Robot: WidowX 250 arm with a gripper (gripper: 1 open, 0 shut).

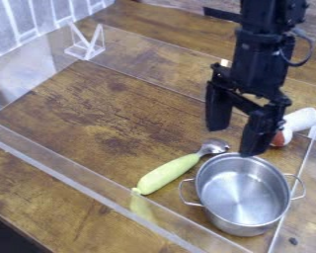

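My black gripper (243, 126) hangs open above the steel pot, its two fingers pointing down with no object visible between them. The pot (241, 203) has two side handles and sits at the lower right. Left of it lie a pale yellow-green corn or similar elongated object (165, 174) and a metal spoon-like piece (212, 146) at its upper end. Behind the gripper on the right is a white object (299, 120) with a red part, partly hidden by the gripper.
A clear-walled enclosure surrounds the wooden surface (82, 119), whose left and middle area is bare. A small white bracket (87, 42) stands at the back left.
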